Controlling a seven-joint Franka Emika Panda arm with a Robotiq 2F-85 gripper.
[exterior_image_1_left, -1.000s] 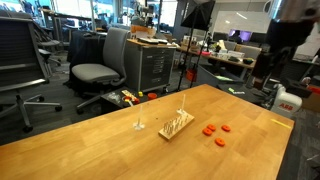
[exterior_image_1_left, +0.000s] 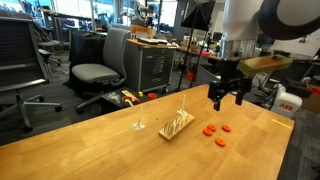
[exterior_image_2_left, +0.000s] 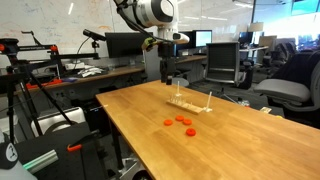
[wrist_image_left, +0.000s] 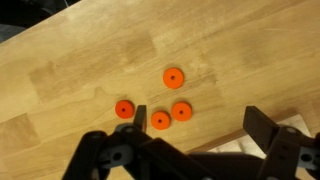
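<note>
Several small orange-red discs lie flat and loose on the wooden table; one disc (wrist_image_left: 173, 77) sits apart, and another disc (wrist_image_left: 124, 109) is off to the left in the wrist view. Two more, a disc (wrist_image_left: 160, 120) and a disc (wrist_image_left: 181, 111), lie close together. High above them hangs my gripper (exterior_image_1_left: 228, 97), its fingers open and empty. From the wrist, the two fingertips of the gripper are wide apart, with the close pair showing between them, far below. A pale wooden rack (exterior_image_1_left: 177, 126) with upright pegs stands beside the discs.
One thin white upright post (exterior_image_1_left: 139, 122) stands left of the rack, another post (exterior_image_1_left: 183, 103) behind it. Coloured items (exterior_image_1_left: 128, 98) lie near the far edge. An office chair (exterior_image_1_left: 102, 62) is beyond the table (exterior_image_1_left: 80, 150), whose near left part is clear.
Compared with a second ago, the arm has come down and leftward in exterior view 1, towards the discs. Over the last second it has moved lower. Discs and rack have not moved.
</note>
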